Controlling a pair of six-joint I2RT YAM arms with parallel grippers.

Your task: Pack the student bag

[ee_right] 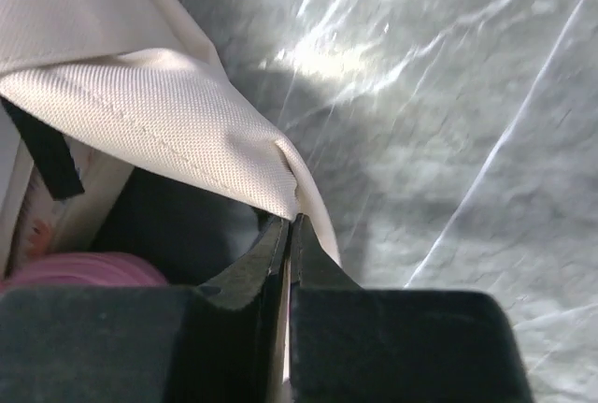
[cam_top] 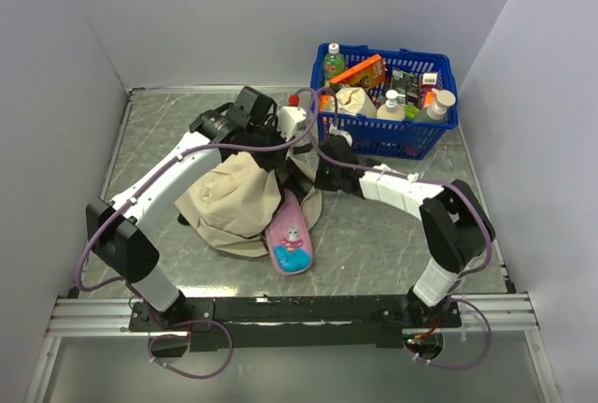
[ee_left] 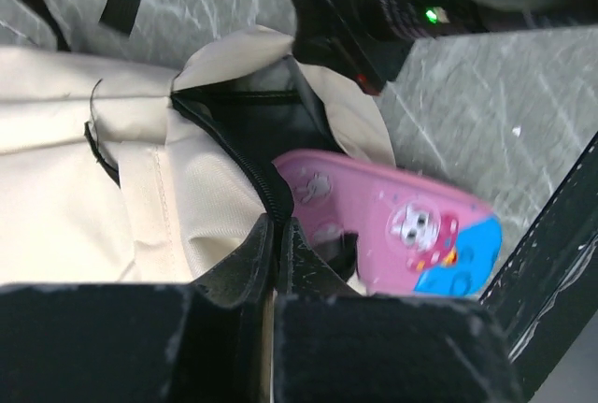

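The cream cloth bag lies slumped on the table left of centre, its opening towards the right. A pink pencil case with a cartoon rabbit and a blue end sticks out of the opening towards the front; its inner end is hidden. My left gripper is shut on the black zipper edge of the bag, beside the pencil case. On the opening's other side, my right gripper is shut on the bag's cream cloth rim. Dark lining shows between the two edges.
A blue basket holding bottles, boxes and a cloth item stands at the back right. A red-topped item shows just behind the grippers. Grey marbled table lies clear at the front right.
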